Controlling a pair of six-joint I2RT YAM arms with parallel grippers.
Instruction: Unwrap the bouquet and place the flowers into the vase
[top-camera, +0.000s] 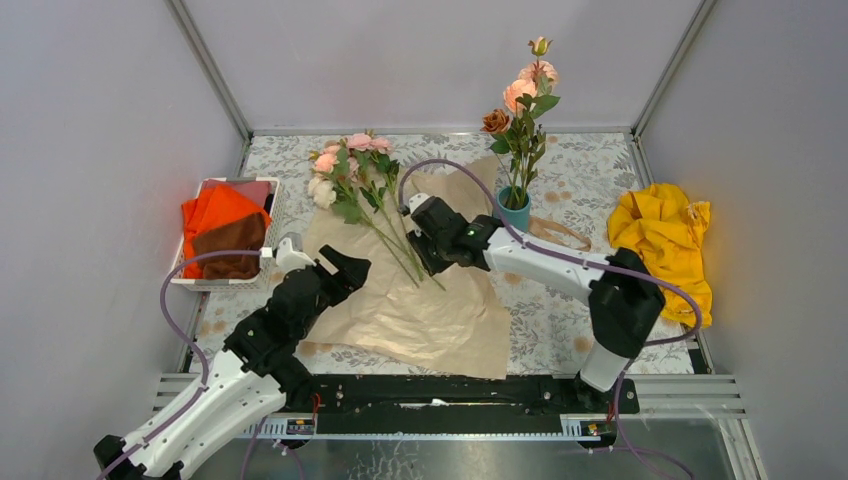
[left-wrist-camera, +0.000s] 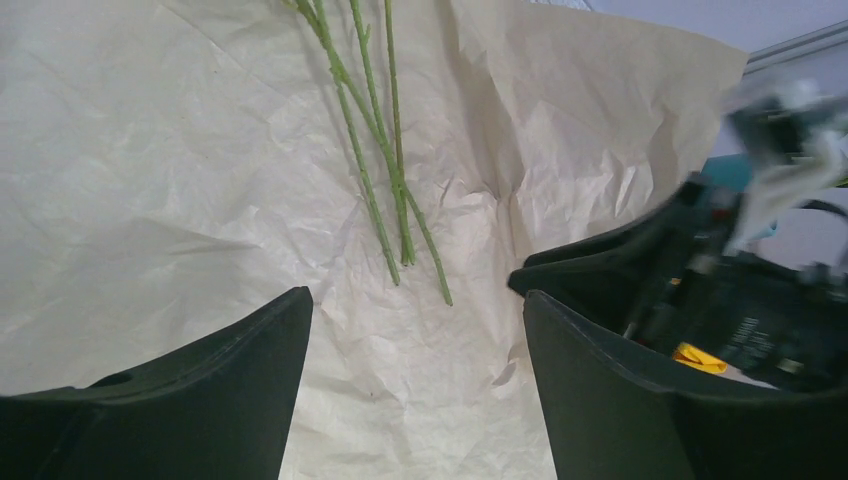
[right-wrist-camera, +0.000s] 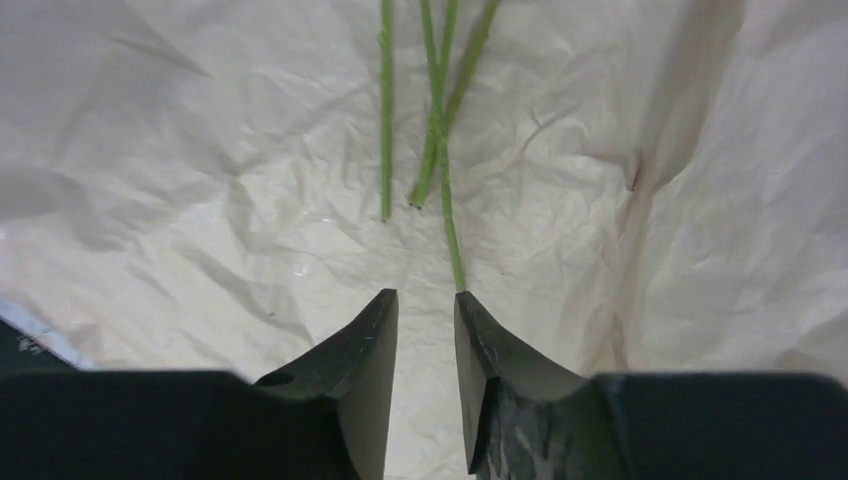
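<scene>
Loose pink and white flowers (top-camera: 350, 160) lie on brown paper (top-camera: 410, 330), their green stems (left-wrist-camera: 370, 130) pointing toward me. A teal vase (top-camera: 515, 212) at the back right holds tall peach, brown and yellow flowers. My left gripper (top-camera: 348, 278) is open over the paper, left of the stem ends. My right gripper (top-camera: 432, 255) is low over the paper near the stems; in the right wrist view its fingertips (right-wrist-camera: 378, 310) stand part open, with a thin stem end (right-wrist-camera: 455, 260) reaching to the right finger. Whether that stem lies between them is unclear.
A white basket (top-camera: 275, 210) with orange and brown cloths stands at the left. A yellow cloth (top-camera: 660, 250) lies at the right wall. The front of the paper is clear.
</scene>
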